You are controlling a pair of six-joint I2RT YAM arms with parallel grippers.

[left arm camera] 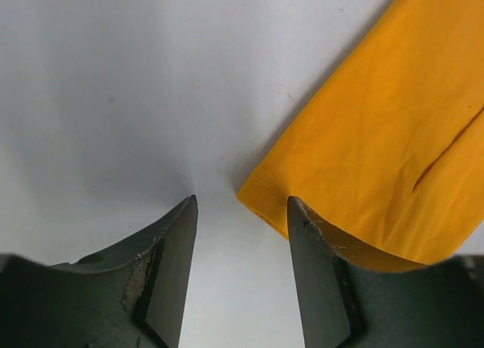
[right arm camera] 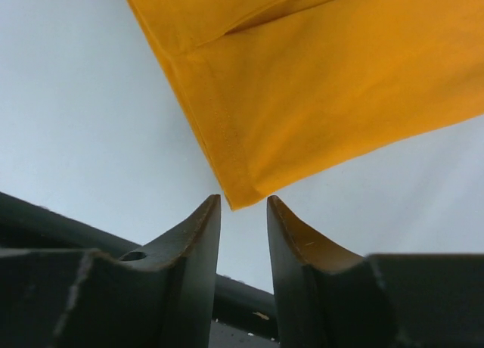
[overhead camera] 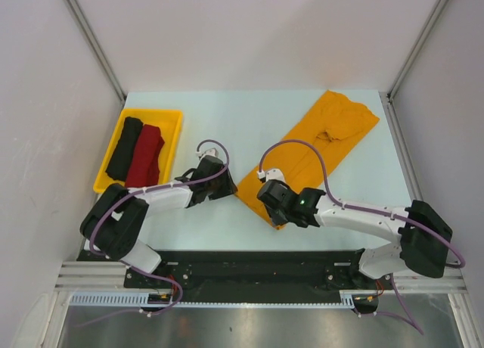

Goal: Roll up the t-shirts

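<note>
An orange t-shirt [overhead camera: 299, 160], folded into a long strip, lies diagonally across the white table, its wider bunched end at the back right. My left gripper [overhead camera: 230, 192] is by the left corner of the strip's near end. In the left wrist view that shirt corner [left arm camera: 265, 195] shows between the parted fingertips, not clamped. Over the near right corner is my right gripper [overhead camera: 275, 221], hiding part of the cloth from above. The right wrist view has its fingers [right arm camera: 203, 231] apart, with the corner [right arm camera: 240, 195] just ahead of the gap.
A yellow bin [overhead camera: 172, 132] at the back left holds a black rolled cloth [overhead camera: 125, 147] and a dark red one [overhead camera: 146, 155]. A dark table edge [overhead camera: 249, 257] runs along the front. Bare table surrounds the shirt.
</note>
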